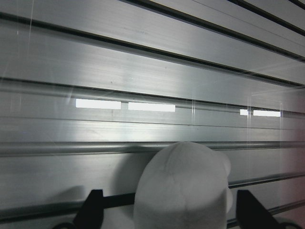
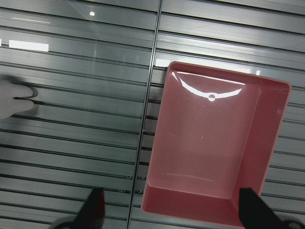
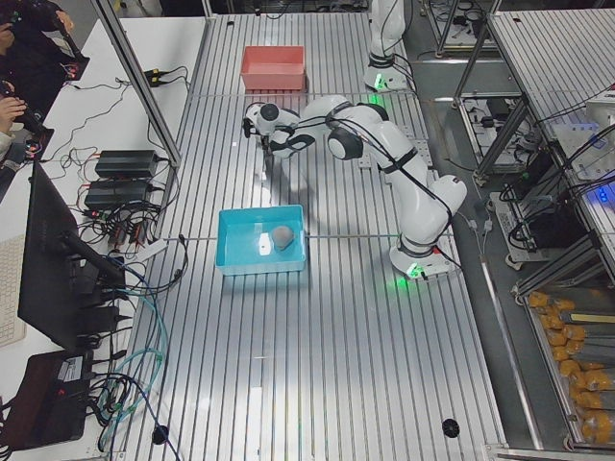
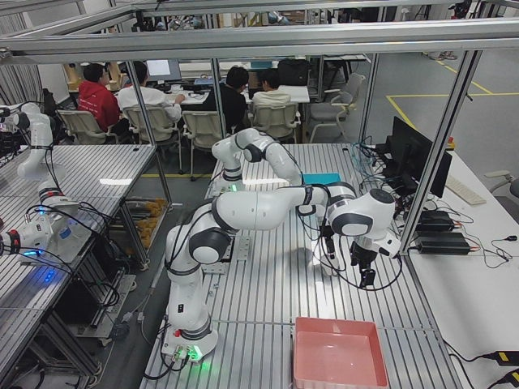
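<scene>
In the left wrist view a white plush-like object (image 1: 181,186) lies on the slatted table, between the spread fingers of my open left gripper; contact is unclear. That gripper (image 3: 264,146) is over the middle table, beyond the blue bin (image 3: 260,267). My right gripper (image 4: 364,271) hangs open above the table near the red bin (image 4: 340,352); the empty bin (image 2: 205,143) shows below it in the right wrist view, with a white object at that view's left edge.
The blue bin holds a grey item (image 3: 282,237) and a small white shape. A monitor (image 3: 53,259), cables and black boxes (image 3: 125,163) crowd the side bench. The table's near part is clear.
</scene>
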